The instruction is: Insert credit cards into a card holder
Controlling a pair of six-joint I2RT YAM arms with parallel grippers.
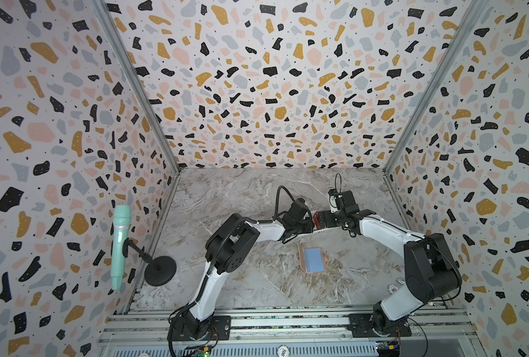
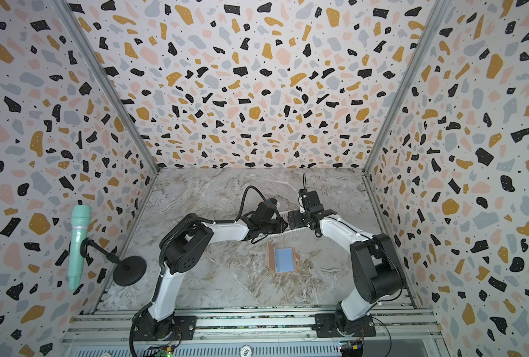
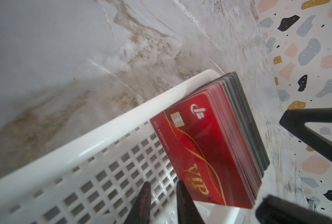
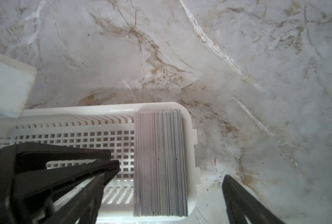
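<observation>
A tight stack of cards stands on edge at the right end of a white mesh basket; its front face is a red VIP card. In the right wrist view the stack's card edges face up, with my open right gripper straddling them, one finger on each side. My left gripper is over the basket left of the stack, its fingers close together; no card shows between them. The card holder, brown with a blue panel, lies on the table in front of the basket.
Both grippers crowd together above the basket; the left fingers are close to the right one. A lamp-like stand with a green tube is at the far left. Marble table is clear behind and around.
</observation>
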